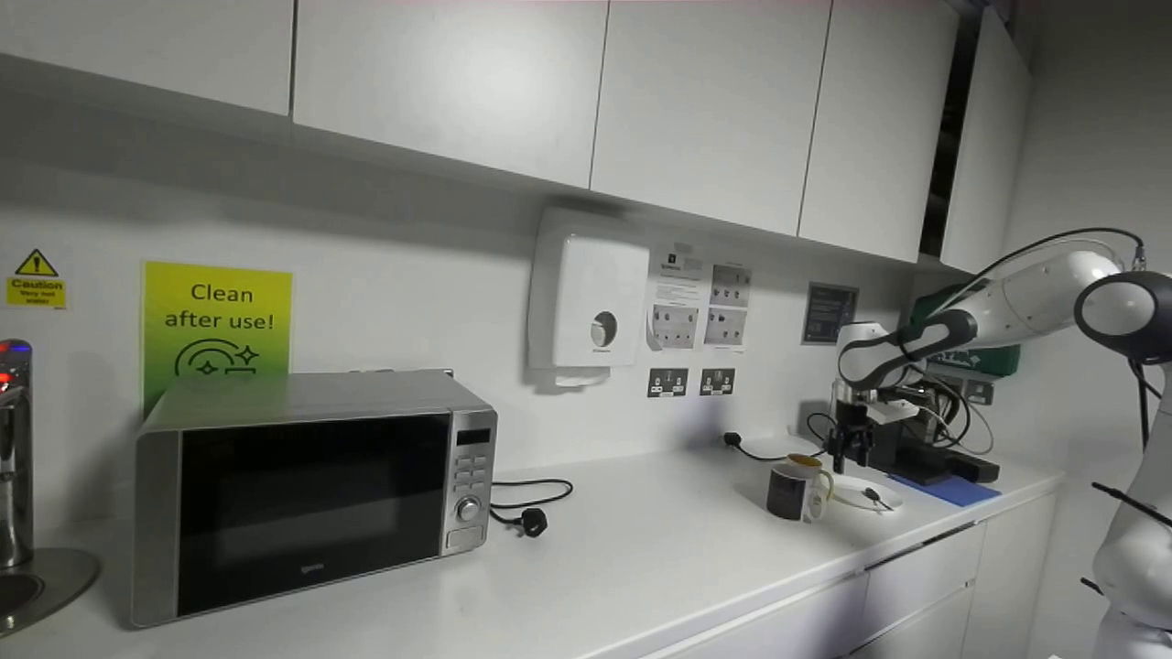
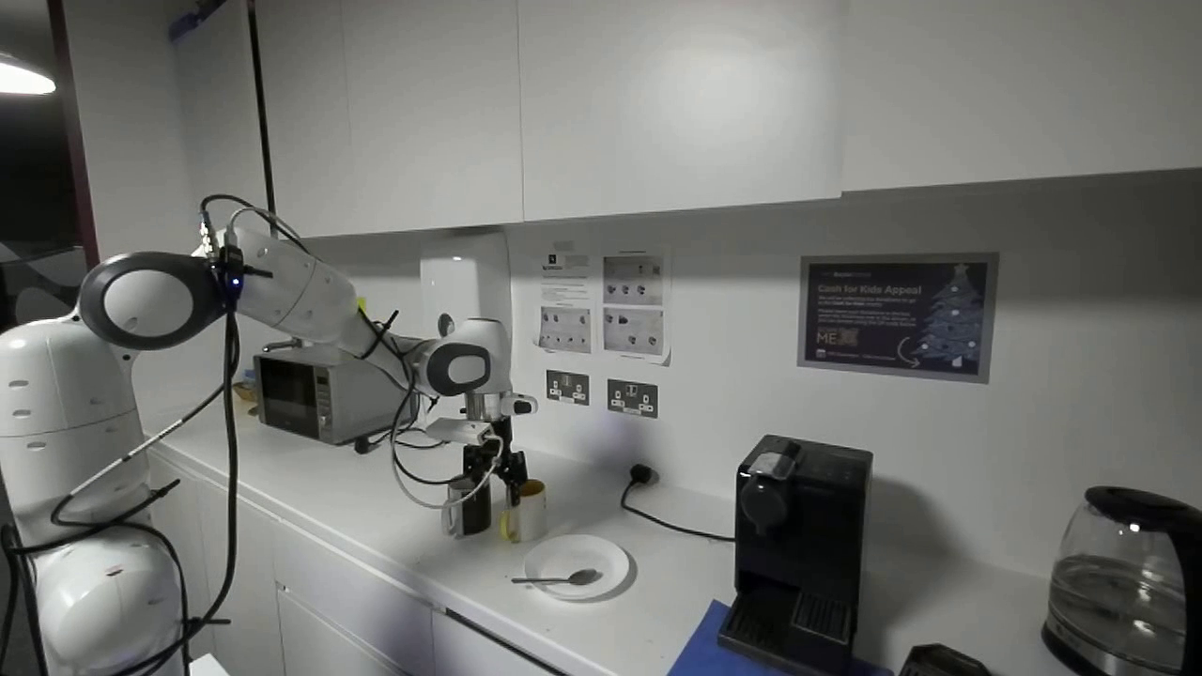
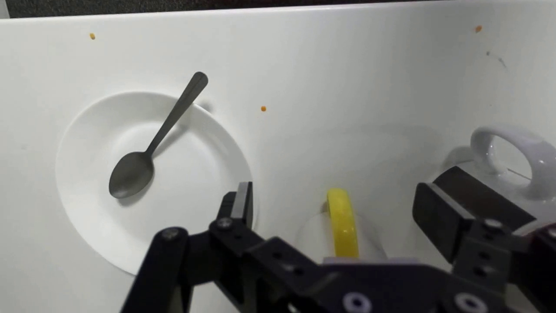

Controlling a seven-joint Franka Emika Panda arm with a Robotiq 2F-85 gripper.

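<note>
My gripper is open above the counter, its two fingers wide apart. Between them in the wrist view shows the yellow handle (image 3: 342,224) of a white mug, whose body is mostly hidden behind the gripper. The same mug (image 2: 531,514) has a yellow inside and stands close by the fingertips in exterior view 2. A dark mug with a white handle (image 3: 513,151) is beside my right finger in the wrist view; it also appears as the dark mug (image 1: 786,492) in exterior view 1. To the left, a metal spoon (image 3: 132,174) rests across a white plate (image 3: 78,172).
A black coffee machine (image 2: 794,541) stands over a blue mat (image 2: 701,644), with a glass kettle (image 2: 1116,586) farther right. The microwave (image 1: 319,494) occupies the other end. Between microwave and mugs, the counter (image 1: 637,538) is mostly clear. A black plug cable (image 2: 676,520) lies near the wall.
</note>
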